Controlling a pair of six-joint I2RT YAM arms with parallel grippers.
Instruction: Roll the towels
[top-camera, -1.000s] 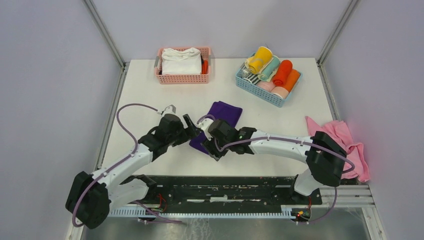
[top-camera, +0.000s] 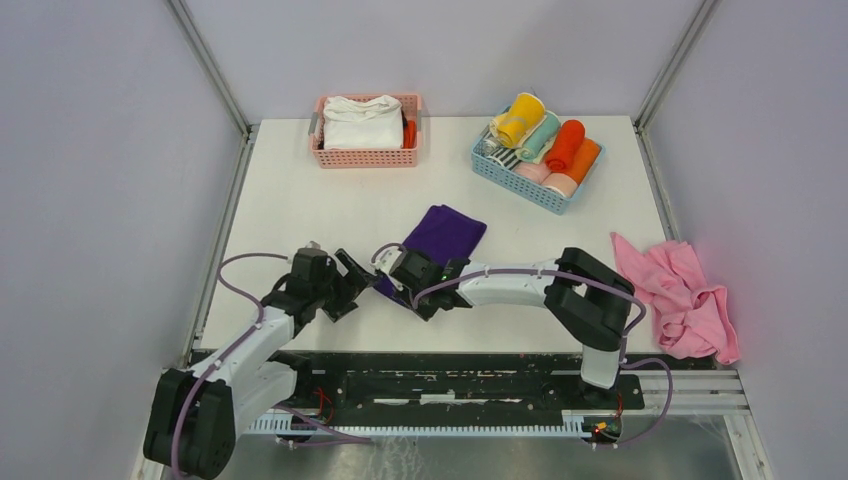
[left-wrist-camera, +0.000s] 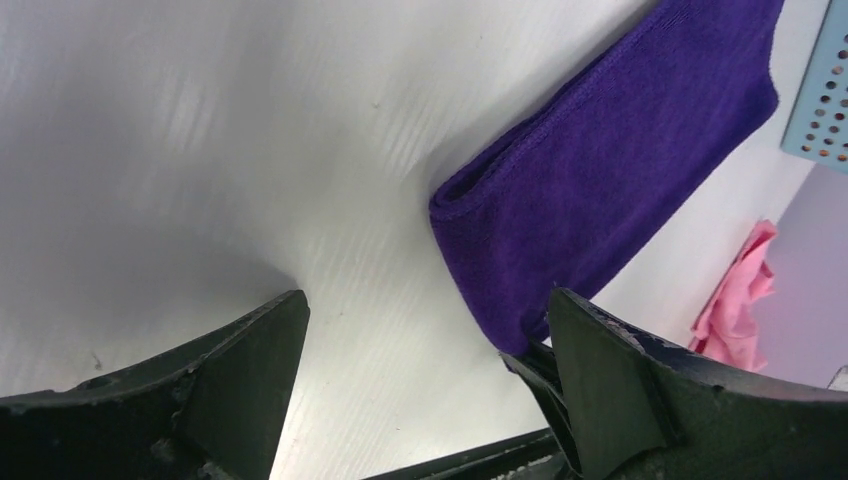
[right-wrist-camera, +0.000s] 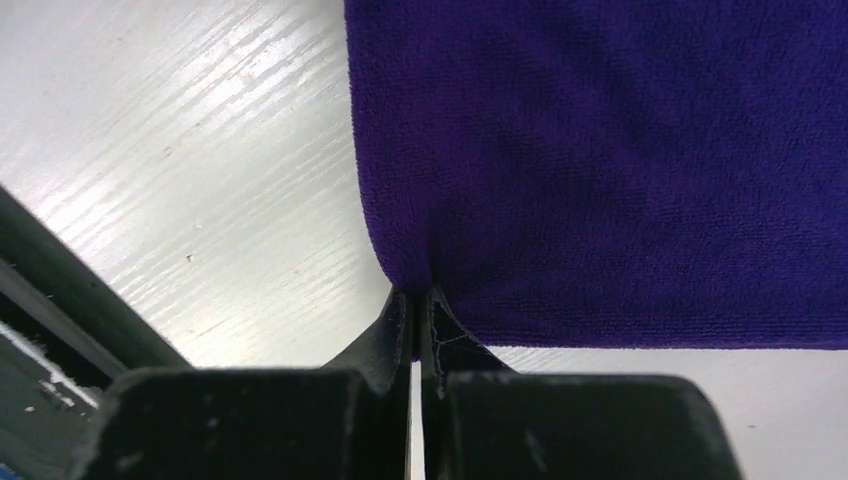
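Note:
A folded purple towel (top-camera: 446, 234) lies slanted on the middle of the white table. Its near end is partly hidden by my right arm in the top view. My right gripper is shut on a corner of the purple towel (right-wrist-camera: 600, 180), the cloth gathering between the fingertips. My left gripper stands open just left of the towel's near end, with bare table between its fingers. In the left wrist view the purple towel (left-wrist-camera: 620, 150) shows an open fold along its near-left edge.
Behind on the right, a blue basket (top-camera: 520, 187) holds several rolled towels. A pink basket (top-camera: 366, 158) with a white cloth (top-camera: 362, 122) stands at the back left. A crumpled pink towel (top-camera: 680, 295) hangs over the right edge. The table's left side is clear.
My left gripper has drawn back left and lower. The right gripper has shifted slightly left over the near end. The towel has hardly moved.

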